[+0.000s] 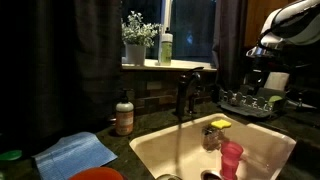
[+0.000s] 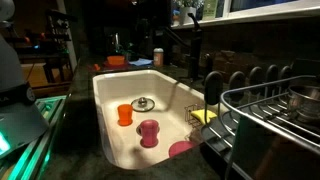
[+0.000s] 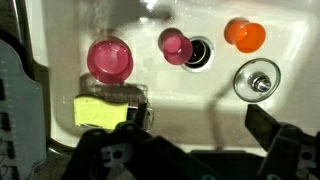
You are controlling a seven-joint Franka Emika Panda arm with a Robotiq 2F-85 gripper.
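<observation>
My gripper hangs open above the sink [image 3: 200, 110], with nothing between its fingers in the wrist view. Below it lie a pink cup [image 3: 177, 47] beside the drain, an orange cup [image 3: 248, 36], and a round metal-and-glass lid [image 3: 258, 80] with a knob. A red-pink disc [image 3: 110, 61] is to the left. Near the left finger, a yellow sponge [image 3: 98, 112] rests against a metal object partly hidden by that finger. Exterior view 2 also has the pink cup [image 2: 149, 132], orange cup [image 2: 125, 113] and sponge [image 2: 203, 115] inside the basin.
A dish rack [image 2: 275, 105] stands along one side of the sink, with a metal pot [image 2: 304, 102] on it. The black faucet [image 1: 184, 92] rises behind the basin. A soap bottle [image 1: 124, 115] and blue cloth [image 1: 74, 156] are on the counter.
</observation>
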